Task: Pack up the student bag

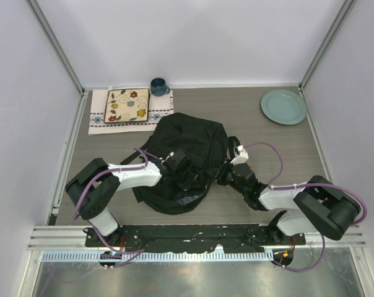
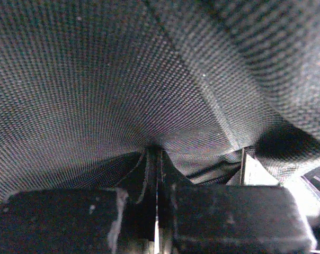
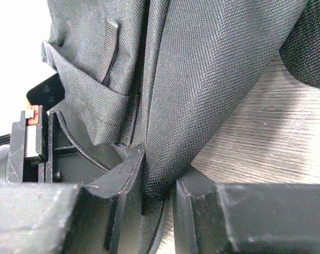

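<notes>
The black bag point(image 1: 187, 136) lies open across the middle of the table. My left gripper point(image 1: 191, 182) is down inside it; in the left wrist view its dark fingertips point(image 2: 147, 169) are together against mesh fabric, with nothing distinct between them. My right gripper point(image 1: 221, 173) is at the bag's right edge; in the right wrist view a thick fold of black fabric point(image 3: 197, 100) runs down between its fingers, though how tightly they close on it is unclear. A pale object point(image 2: 255, 174) shows low right in the left wrist view.
A teal plate point(image 1: 283, 105) lies at the back right. A floral board point(image 1: 127, 105) on a patterned cloth point(image 1: 97, 124) and a blue mug point(image 1: 159, 86) are at the back left. Bare table shows right of the bag.
</notes>
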